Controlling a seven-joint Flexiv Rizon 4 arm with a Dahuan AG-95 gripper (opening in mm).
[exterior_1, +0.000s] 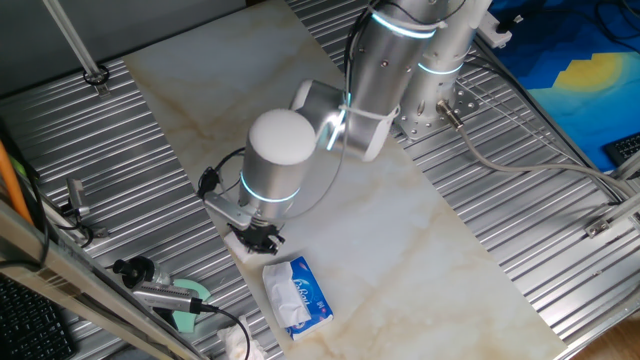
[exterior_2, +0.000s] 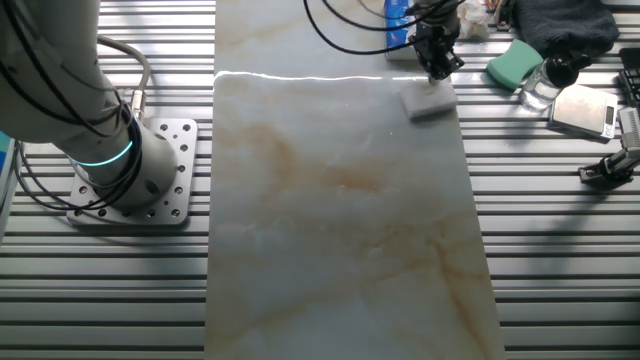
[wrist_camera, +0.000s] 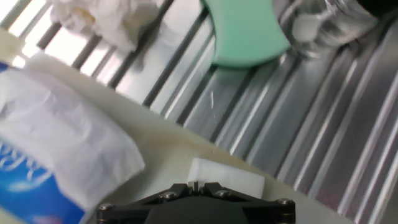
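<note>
A white block (wrist_camera: 229, 178) is held in my fingertips near the edge of the marble-patterned board. My gripper is shut on the block; its black fingers hold it between them. In exterior view 2 the gripper (exterior_2: 438, 72) hangs low over the far side of the block (exterior_2: 428, 100). In exterior view 1, the gripper (exterior_1: 270, 243) partly hides the block (exterior_1: 240, 247). Close by lies a blue tissue pack (exterior_1: 311, 293) with a white tissue on top.
Off the board's edge, on the ribbed metal table, are a green object (exterior_2: 514, 65), a clear bottle (exterior_2: 541, 88), a small scale (exterior_2: 583, 110) and a crumpled white tissue (wrist_camera: 112, 17). Most of the marble board (exterior_2: 340, 230) is bare.
</note>
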